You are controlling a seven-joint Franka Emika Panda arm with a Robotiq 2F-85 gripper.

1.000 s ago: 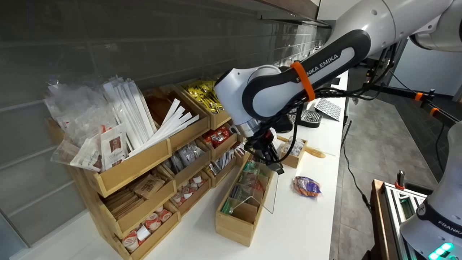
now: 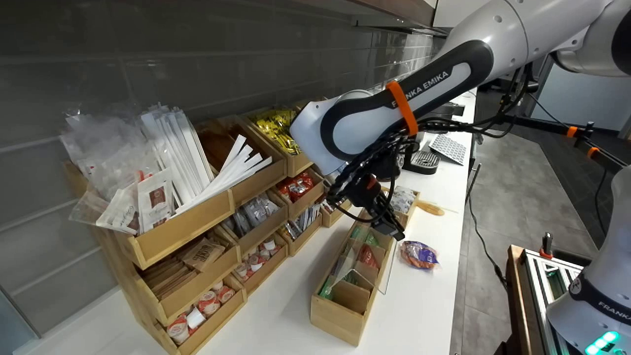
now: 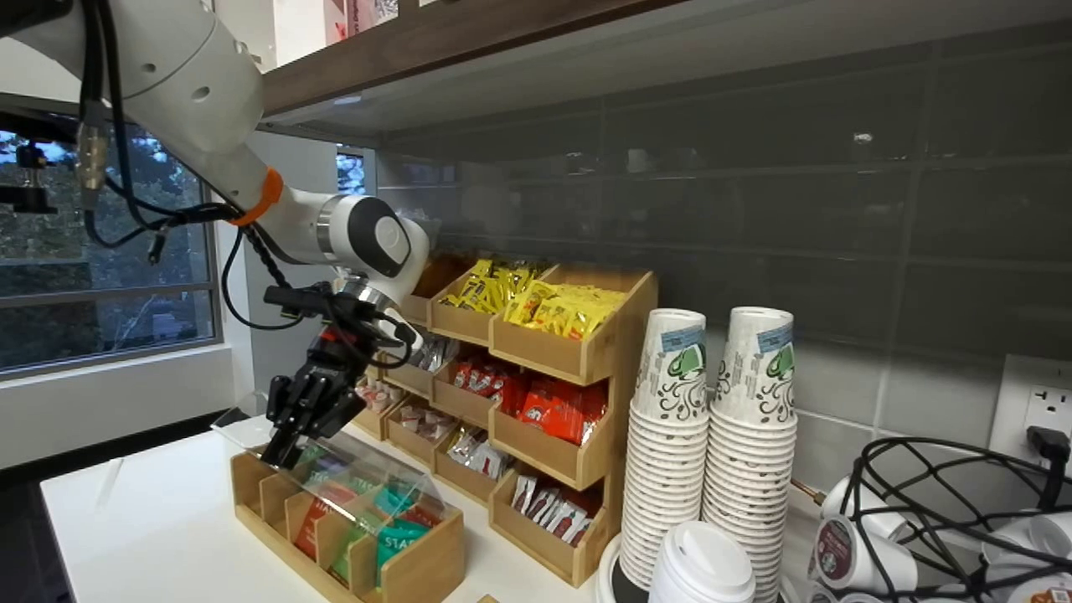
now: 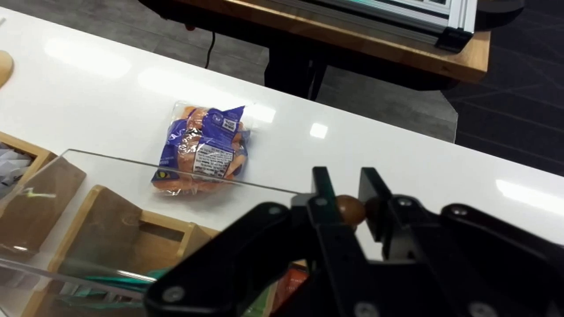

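A long wooden box (image 2: 335, 317) with dividers holds colored packets and carries a clear lid (image 3: 387, 472), which stands tilted over it. My gripper is shut on a small round brown knob (image 4: 351, 209) beside the lid's edge; how the knob joins the lid is hidden by the fingers. In the second exterior view the gripper (image 3: 281, 454) points down at the box's far end. The red packet (image 2: 368, 257) and the teal packet (image 3: 399, 538) show in their compartments under the lid.
A purple-and-orange bagged item (image 4: 203, 145) lies on the white counter near its edge. Tiered wooden bins (image 3: 548, 452) of packets line the wall. Stacked paper cups (image 3: 663, 472) stand to their right in the second exterior view. Counter in front of the box is clear.
The box and its clear lid have slid across the counter, rightward and nearer the camera in the first exterior view. My gripper has shifted right too. The bagged item has not moved.
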